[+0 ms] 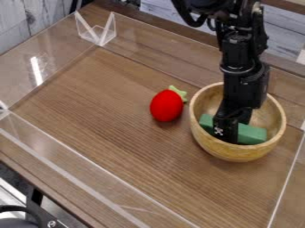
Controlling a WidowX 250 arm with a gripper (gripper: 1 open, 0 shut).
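A black robot gripper (238, 118) reaches down into a light wooden bowl (206, 145) at the right of the table. Its lower end is over a green block (251, 134) lying in the bowl and partly hides it. Whether the fingers are open or closed on the block is unclear. A red rounded object (167, 105) sits left of the bowl, with a small pale green thing (179, 93) behind it.
The wooden table (89, 125) is clear across its left and front. A small clear V-shaped piece (93, 28) stands at the back left. A low edge runs along the back right.
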